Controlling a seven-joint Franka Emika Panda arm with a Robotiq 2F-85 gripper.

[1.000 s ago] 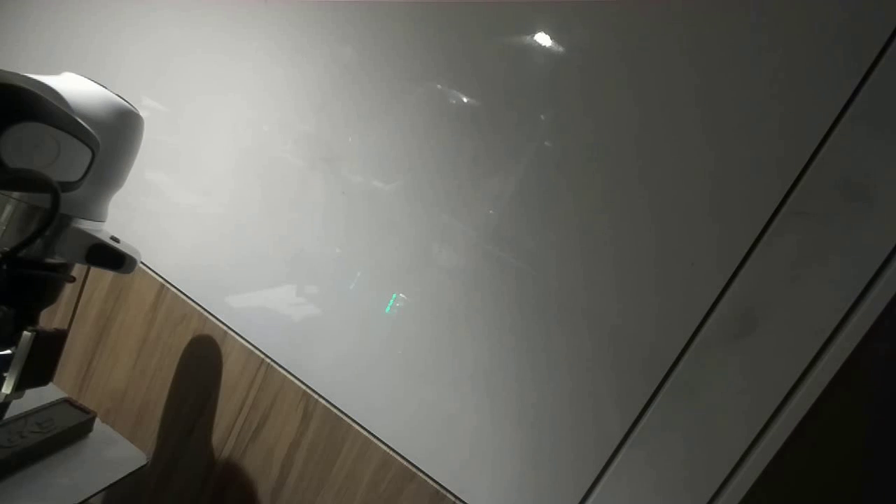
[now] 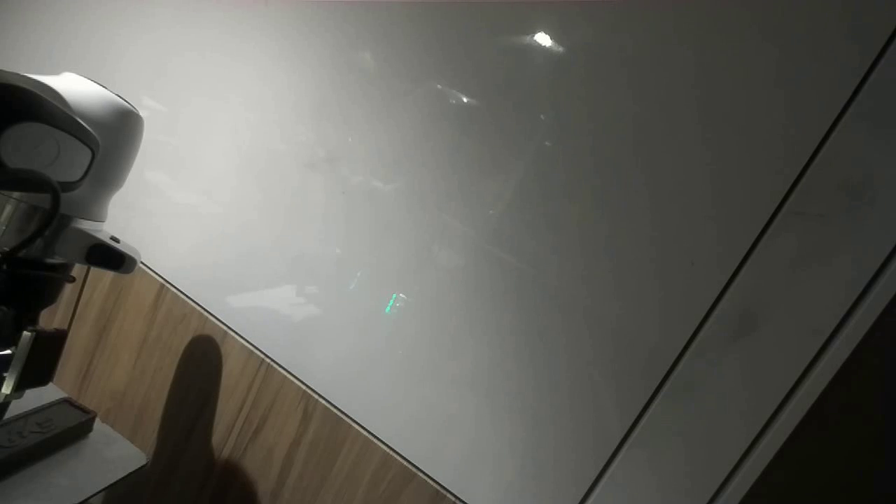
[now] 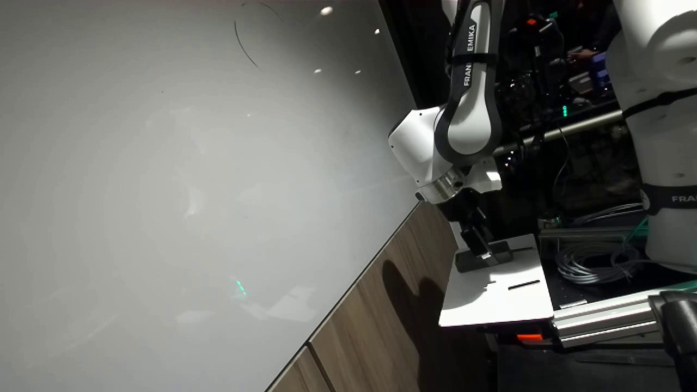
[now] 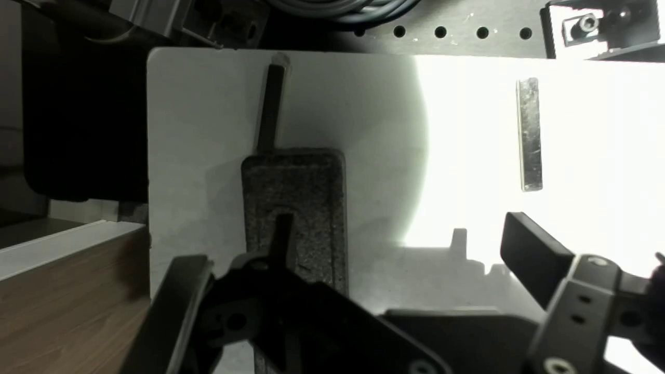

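Observation:
A dark grey oblong block (image 4: 299, 205), which looks like a whiteboard eraser, lies on a white plate (image 4: 386, 124); part of it is hidden under the gripper in the wrist view. In exterior view 1 the block (image 2: 46, 432) shows raised lettering on its top. My gripper is open, its fingers wide apart, with the block nearer the left finger (image 4: 177, 299). Exterior view 2 has the gripper (image 3: 480, 245) low over the block (image 3: 466, 262); whether they touch is unclear.
A large glossy whiteboard (image 3: 163, 163) rises beside the plate, with wood panelling (image 2: 159, 353) below it. Dark strips, one a thin bar (image 4: 531, 134), lie on the plate. Coiled cables (image 3: 594, 261) and a metal rail (image 3: 607, 317) are close by.

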